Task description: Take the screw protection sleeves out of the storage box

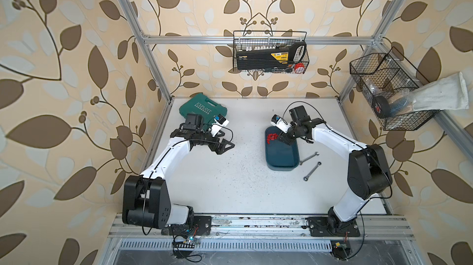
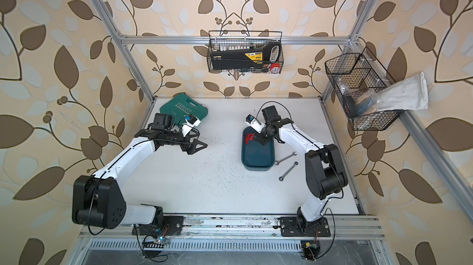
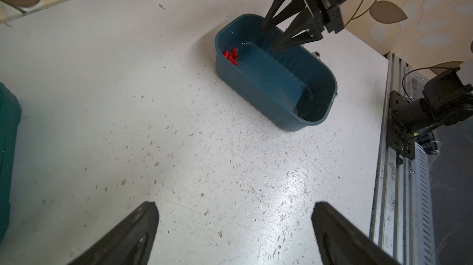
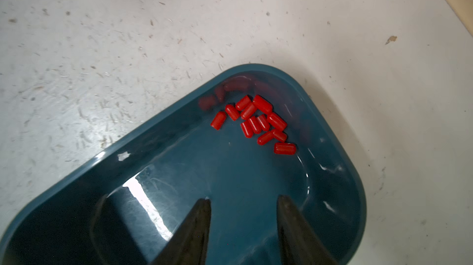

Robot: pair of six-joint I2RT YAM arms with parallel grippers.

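A dark teal storage box (image 1: 281, 159) stands right of centre on the white table, with several red sleeves (image 4: 262, 103) clustered in one back corner on its floor. My right gripper is open over the box; in the right wrist view nothing is between its fingers and the sleeves lie ahead of them. My left gripper is open and empty over bare table, left of the box, near the green case (image 1: 202, 107).
Two wrenches (image 1: 312, 171) lie right of the box. Wire baskets (image 1: 271, 55) hang on the back and right walls. The middle and front left of the table are clear.
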